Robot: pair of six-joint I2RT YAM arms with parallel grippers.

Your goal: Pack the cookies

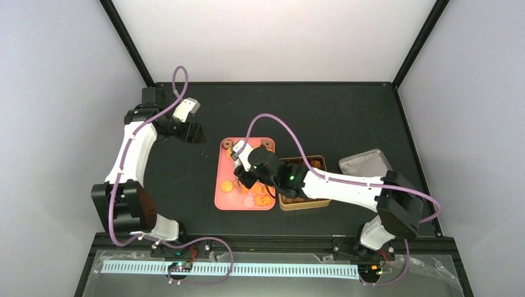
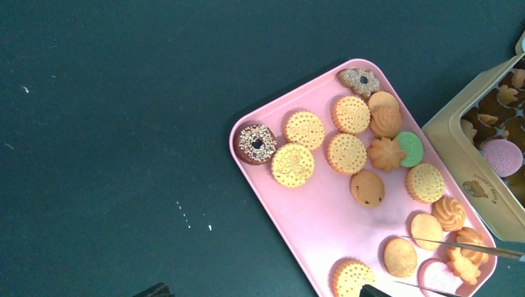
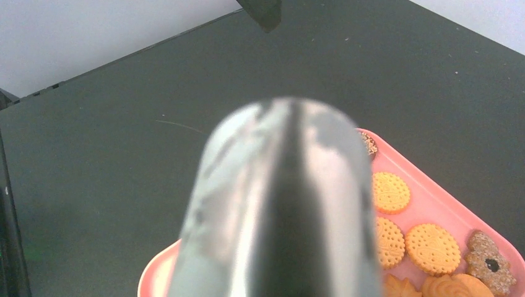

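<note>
Assorted cookies lie on a pink tray [image 2: 297, 238], among them a chocolate ring cookie [image 2: 255, 144], a green round one [image 2: 410, 149] and a plain round one [image 2: 400, 257]. Beside the tray stands a tan compartment box [image 2: 449, 145] with a pink cookie [image 2: 502, 158] in it. My right gripper hovers over the tray's front part, holding metal tweezers, their thin tips apart on either side of the plain round cookie. Whether they touch it cannot be told. Off the tray's back left, my left gripper [image 1: 197, 133] is open and empty.
A clear plastic lid or tray [image 1: 364, 164] lies right of the box, near the right arm. The dark table [image 1: 297, 111] is bare behind the tray. The right forearm [image 1: 340, 187] crosses above the box and hides part of it.
</note>
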